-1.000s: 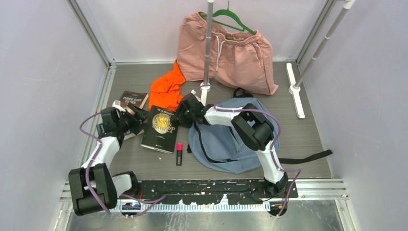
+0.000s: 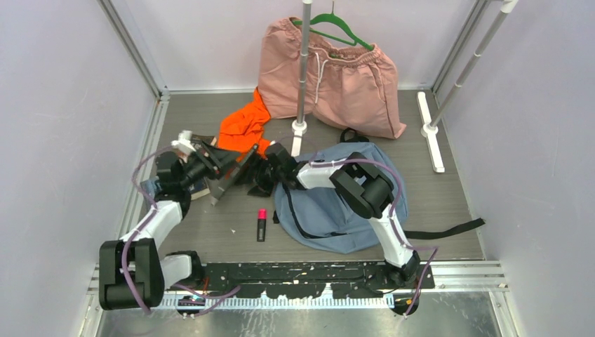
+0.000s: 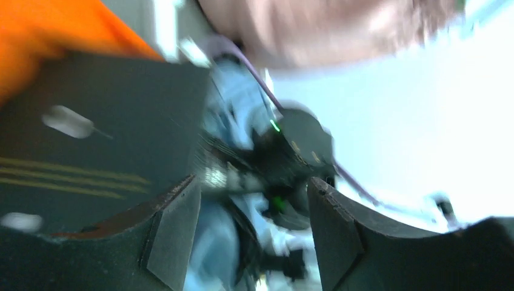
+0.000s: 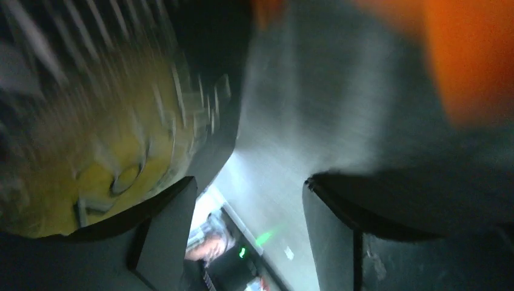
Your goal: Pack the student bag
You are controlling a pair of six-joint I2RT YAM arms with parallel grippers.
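A dark book (image 2: 233,175) is raised on edge between my grippers. My left gripper (image 2: 226,163) is at its upper left; in the left wrist view the book (image 3: 109,133) is blurred behind the fingers, and what they grip is unclear. My right gripper (image 2: 256,172) is beside the book's right side. In the right wrist view its fingers stand apart, with the cover (image 4: 121,139), yellow design showing, close behind the left one. The blue bag (image 2: 323,217) lies under the right arm. A black marker with a pink cap (image 2: 261,226) lies below the book.
An orange cloth (image 2: 242,123) lies behind the book. Other books (image 2: 200,188) are partly hidden under my left arm. Pink shorts (image 2: 351,91) hang on a green hanger at the back. Metal poles (image 2: 456,88) stand at the back. The floor at the right is mostly clear.
The book has tipped up from lying flat. My left gripper has moved right and up toward the back. My right gripper has shifted only slightly.
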